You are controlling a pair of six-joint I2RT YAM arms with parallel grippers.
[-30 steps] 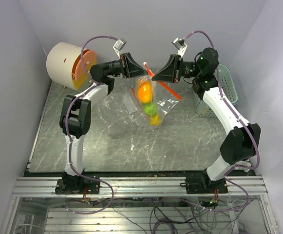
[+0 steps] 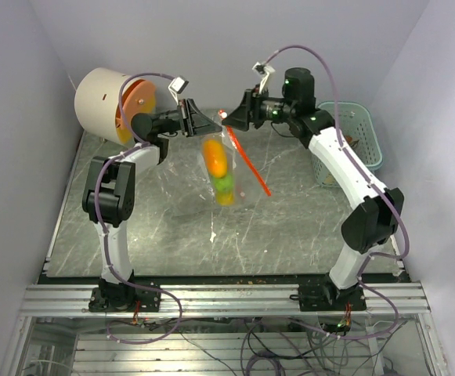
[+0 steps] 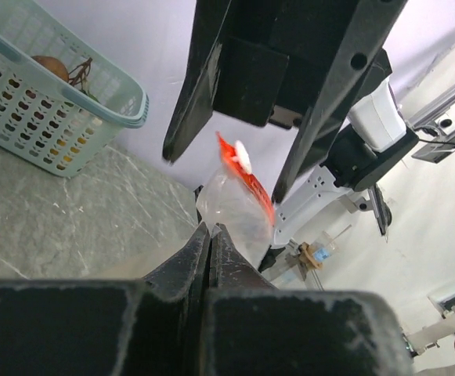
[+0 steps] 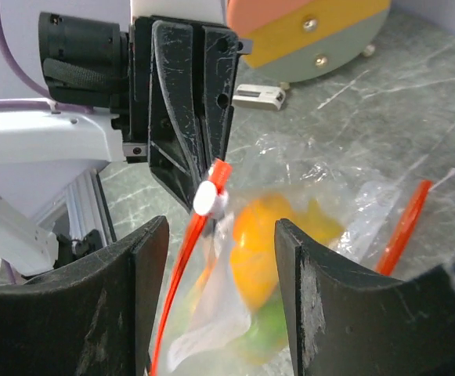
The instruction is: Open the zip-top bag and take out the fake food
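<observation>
A clear bag hangs from my left gripper (image 2: 219, 128), which is shut on its upper edge. Inside the bag are orange (image 2: 215, 158), green (image 2: 223, 183) and yellow (image 2: 225, 199) food pieces. An orange-red zip strip (image 2: 249, 164) runs along the bag, with a white piece (image 4: 206, 199) near its upper end. My right gripper is open, its fingers on either side of the strip's upper end and the bag's film. In the left wrist view, the left fingers (image 3: 231, 262) are together, and the right gripper's spread fingers (image 3: 305, 149) stand above the strip.
A pale green basket (image 2: 344, 129) with items in it stands at the back right. At the back left lies a large cream cylinder with an orange face (image 2: 137, 108). The front of the grey table (image 2: 164, 243) is clear.
The right gripper has moved left and is now around the strip's upper end. The left gripper and bag shifted left, and the bag swung.
</observation>
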